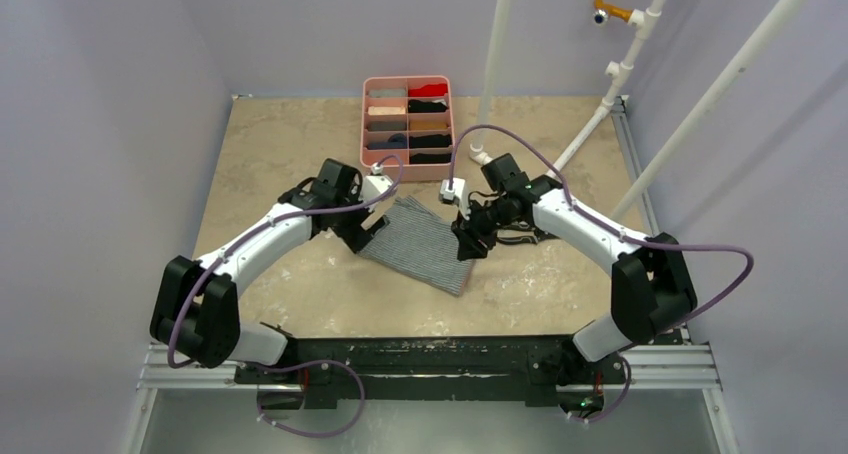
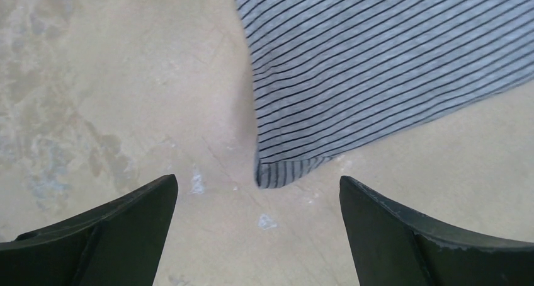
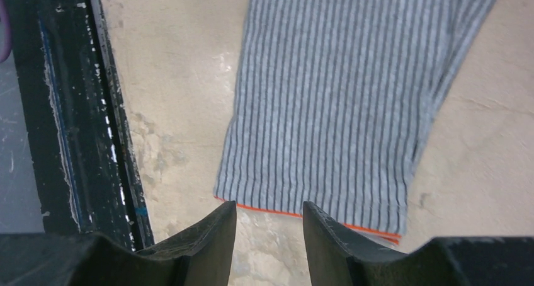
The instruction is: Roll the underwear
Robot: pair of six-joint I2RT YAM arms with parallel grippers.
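Grey striped underwear (image 1: 420, 244) lies flat and slanted on the beige table between the two arms. In the left wrist view a folded corner of the striped fabric (image 2: 371, 72) lies just beyond my left gripper, which is open with nothing between its fingers. My right gripper hangs over the near end of the cloth (image 3: 327, 122), whose orange-edged end shows beyond the fingers. Its fingers are part open, with nothing seen between them.
A pink divided box (image 1: 407, 170) of folded garments stands at the back. White pipes (image 1: 590, 134) stand at back right, with dark items beside the right arm. The table's front edge (image 3: 119, 141) is near; bare table lies either side.
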